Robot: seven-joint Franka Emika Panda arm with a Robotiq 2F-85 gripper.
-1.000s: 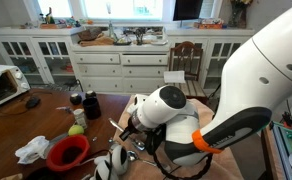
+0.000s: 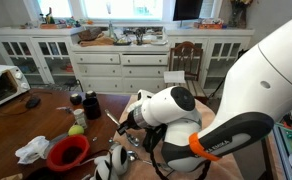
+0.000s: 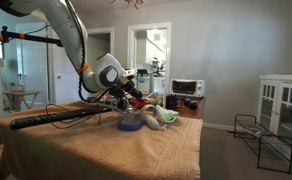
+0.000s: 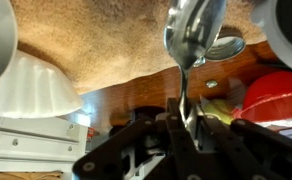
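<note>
A shiny metal spoon (image 4: pixel 189 35) points away from my gripper, its bowl at the top of the wrist view. The fingers are shut on its handle, whose lower part is hidden between the dark fingers. In exterior view 1 my gripper (image 2: pixel 123 128) hangs over the table's cluttered part, to the right of the red bowl (image 2: pixel 68 153). The same arm (image 3: pixel 108 72) reaches in above the table in exterior view 2, where the spoon is too small to make out.
White containers (image 4: pixel 34 88) stand left in the wrist view, and a grey round vessel (image 4: pixel 290 22) is at upper right. Dark jars (image 2: pixel 91 105), a green fruit (image 2: pixel 76 130) and crumpled white cloth (image 2: pixel 32 149) surround the red bowl. The brown tabletop (image 2: pixel 16 122) has bare space at left.
The arm's joints have shifted slightly to the right in exterior view 1, with the gripper staying over the same part of the table. The objects around it look unmoved.
</note>
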